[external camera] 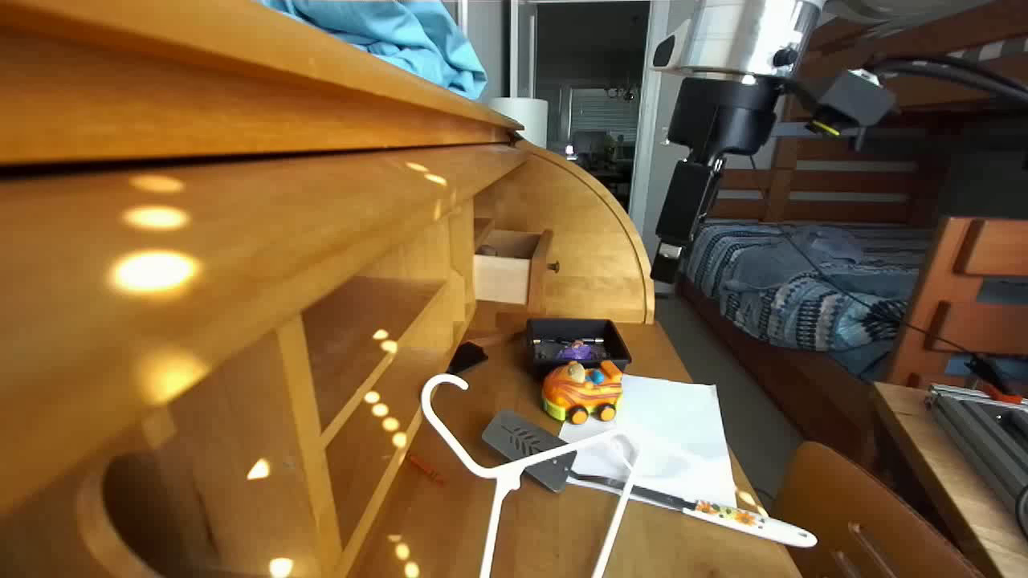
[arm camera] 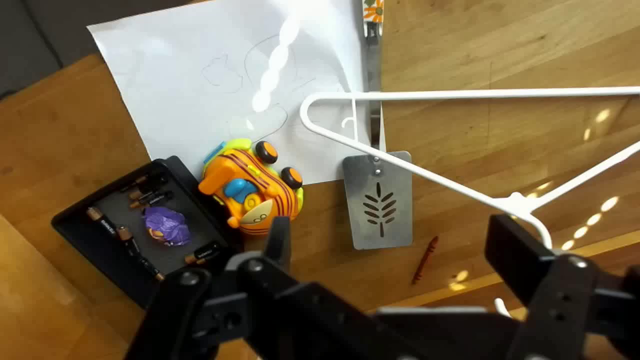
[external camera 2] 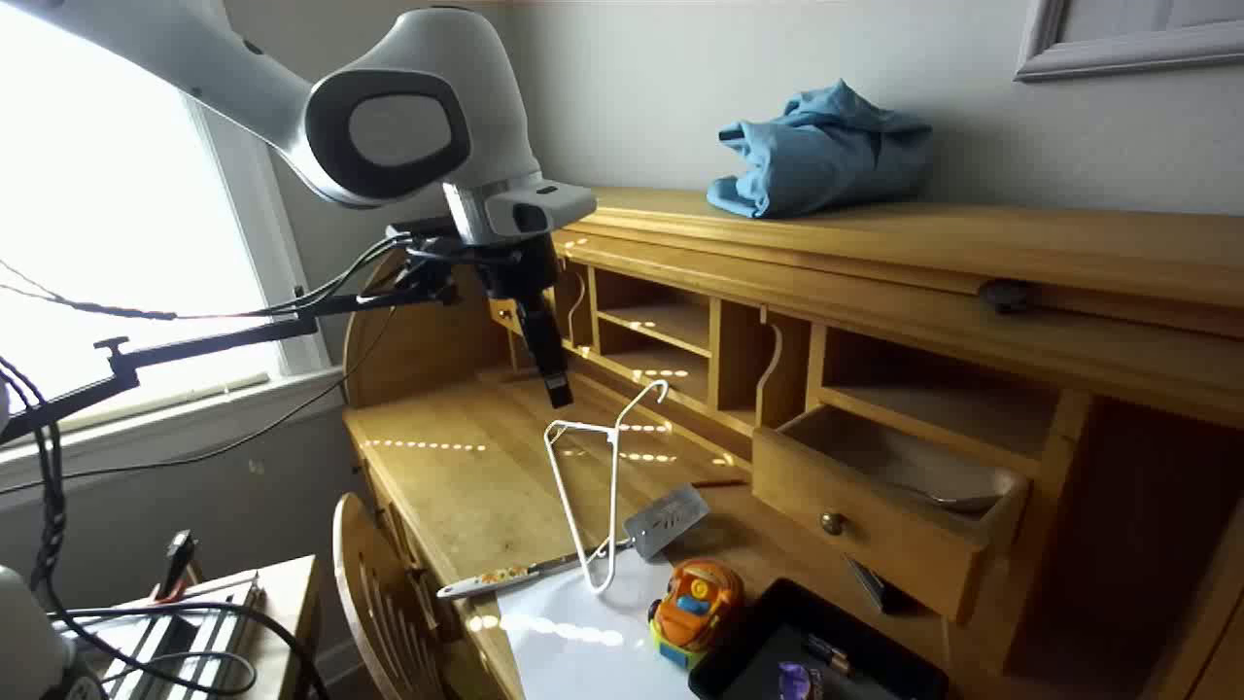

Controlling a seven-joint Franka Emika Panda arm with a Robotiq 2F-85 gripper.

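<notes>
My gripper is open, its two black fingers (arm camera: 279,240) wide apart with nothing between them. It hangs pointing down, well above the desk, in both exterior views (external camera: 666,262) (external camera 2: 557,391). Below are a white hanger (arm camera: 432,176), a metal spatula (arm camera: 393,222) with a leaf cutout and floral handle (external camera 2: 490,579), and an orange toy car (arm camera: 255,189). A black tray (arm camera: 78,237) beside the car holds several batteries (arm camera: 103,222) and a purple wrapper (arm camera: 168,225). The hanger crosses over the spatula's neck; how it is supported I cannot tell.
A white paper sheet (arm camera: 180,78) lies under the spatula's shaft. Near the cubbies is a small red stick (arm camera: 425,260). An open drawer (external camera 2: 869,513) juts out over the desk. Blue cloth (external camera 2: 828,152) sits on top. Bare desk (external camera 2: 466,467) extends toward the window.
</notes>
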